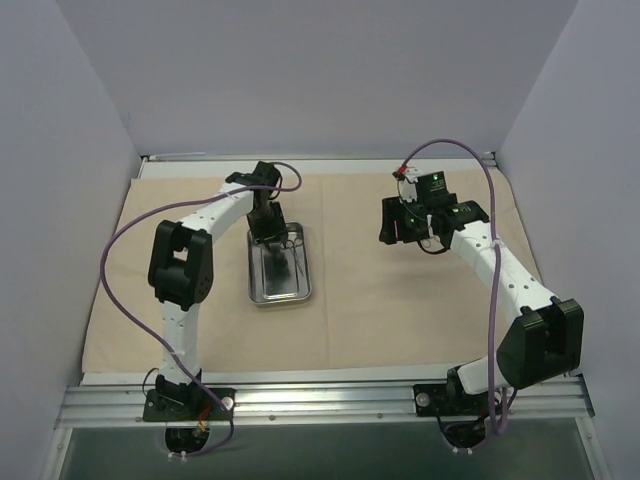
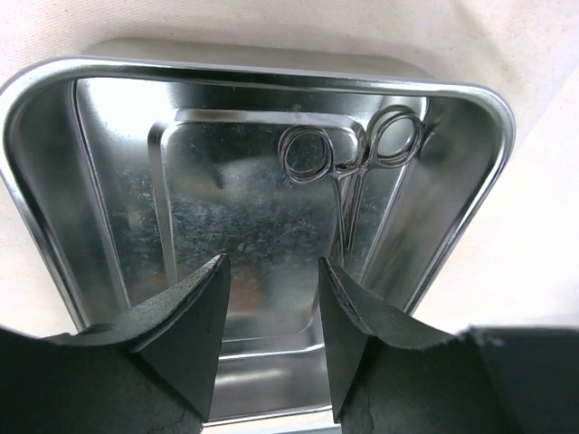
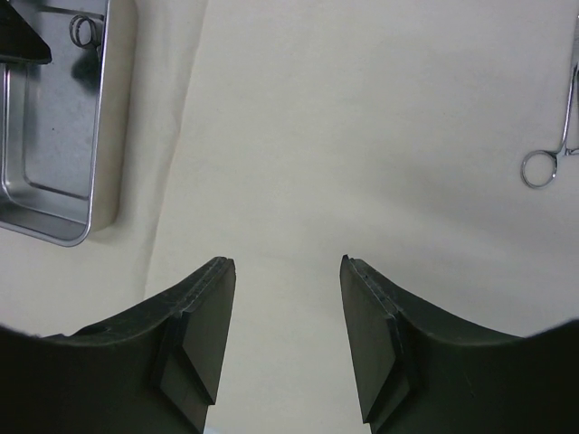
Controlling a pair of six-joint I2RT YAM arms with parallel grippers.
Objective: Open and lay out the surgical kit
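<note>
A steel tray stands left of centre. Inside it, along one side, lies a ring-handled metal instrument. Its rings show doubled outlines, and I cannot tell whether more than one piece is stacked there. My left gripper is over the tray, open, nothing between its fingers; the instrument's shaft runs down near the right finger. Another ring-handled instrument rests on the cloth, partly cut off by the right wrist view's edge. Left of it, above bare cloth, hangs my right gripper, open and empty.
Beige cloth covers the table, with much free room in the middle and front right. Grey walls bound both sides. In the right wrist view, part of the left gripper shows over the tray.
</note>
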